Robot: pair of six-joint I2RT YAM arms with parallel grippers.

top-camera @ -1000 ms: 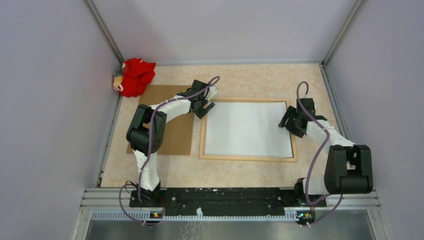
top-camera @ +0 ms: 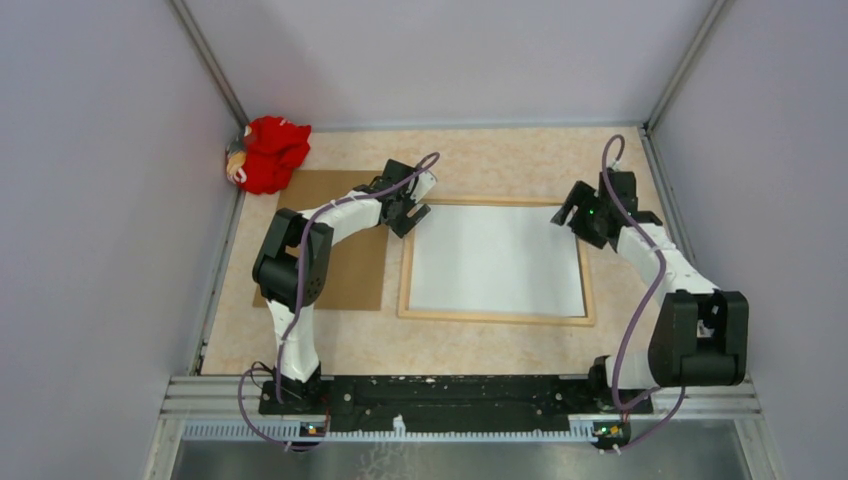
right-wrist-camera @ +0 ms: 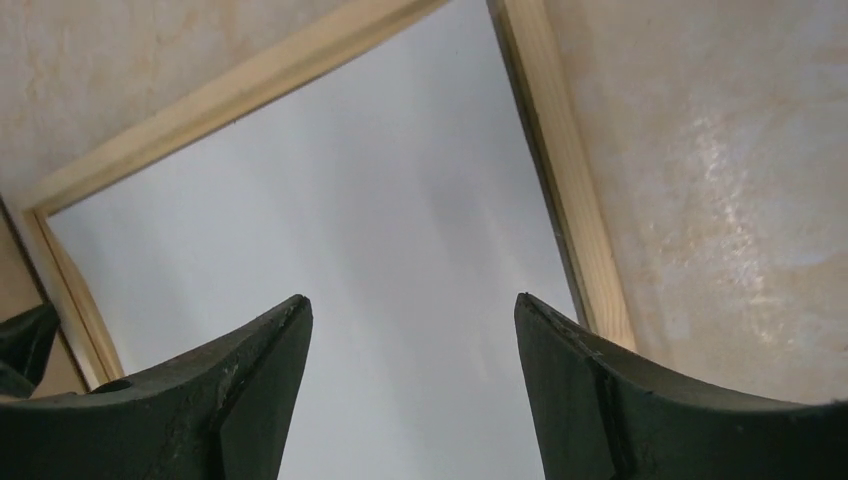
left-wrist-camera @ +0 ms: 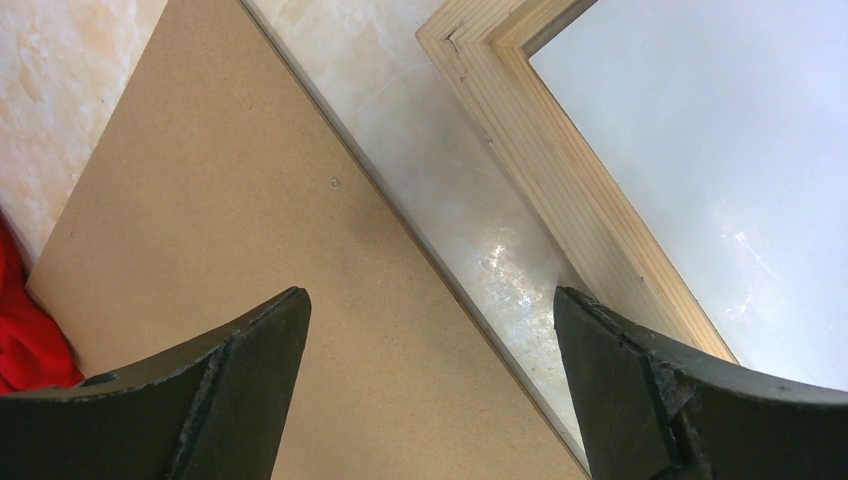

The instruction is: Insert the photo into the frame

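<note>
A light wooden frame (top-camera: pixel 490 318) lies flat on the table, with a blank white sheet (top-camera: pixel 495 262) inside its border; this could be the photo face down, but no picture shows. In the right wrist view a dark gap runs between the sheet (right-wrist-camera: pixel 400 220) and one short side of the frame (right-wrist-camera: pixel 565 150). My right gripper (top-camera: pixel 578 220), its fingers apart and empty, hangs over the frame's far right part. Over the strip between the brown board (left-wrist-camera: pixel 230 200) and the frame's left side, my left gripper stands open with nothing between its fingers.
The brown backing board (top-camera: pixel 345 285) lies left of the frame, partly under my left arm. A red cloth (top-camera: pixel 275 153) is bunched at the far left corner. Bare table (top-camera: pixel 490 350) shows in front of the frame.
The left arm, the sheet and the frame look unmoved.
</note>
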